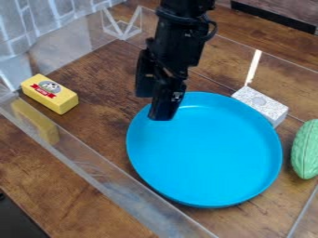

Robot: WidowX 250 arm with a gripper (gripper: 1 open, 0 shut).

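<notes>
The black gripper (162, 93) hangs at the upper middle, its fingertips over the upper-left part of a blue plate (205, 153), just inside the rim. Its fingers point downward and stand open, with nothing visible between them. A yellow box (50, 90) with a printed label lies on the left. A white eraser-like block (259, 106) lies behind the plate at the right, and a green oval object (304, 149) is at the right edge.
A clear plastic wall (87, 167) runs along the left and front left. Bare wood (93, 56) shows between the yellow box and the gripper, and at the back right.
</notes>
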